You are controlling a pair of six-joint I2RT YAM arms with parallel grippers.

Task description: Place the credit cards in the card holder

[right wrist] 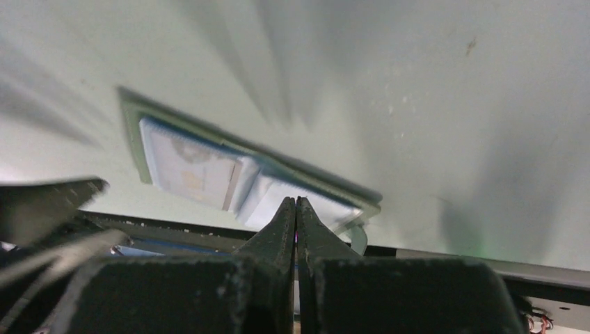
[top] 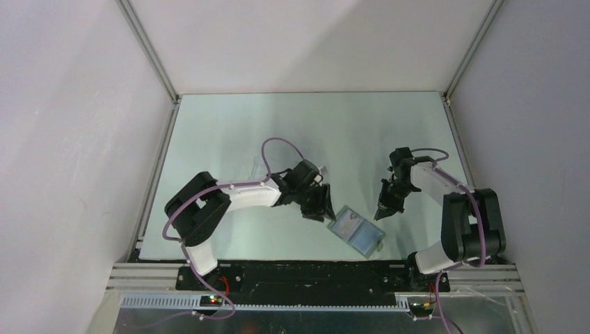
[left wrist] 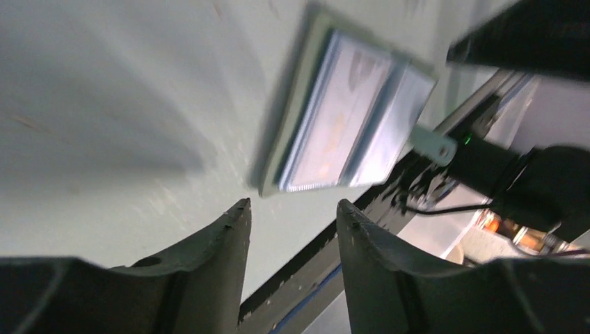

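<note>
The card holder (top: 356,232) lies opened flat near the table's front edge, green-rimmed with two clear-covered halves. In the left wrist view the holder (left wrist: 341,115) shows a pale printed face in one half; whether that is a card, I cannot tell. My left gripper (top: 321,213) is at the holder's left end, its fingers apart with empty space between the fingers. Beyond the holder's right side stands my right gripper (top: 383,211), its fingertips (right wrist: 286,212) pressed together with nothing showing between them. No loose card can be made out.
Behind the left arm, a clear tray (top: 255,168) shows only its left edge. A small tab (top: 380,246) sticks out at the holder's right end. The back and the left front of the table are free.
</note>
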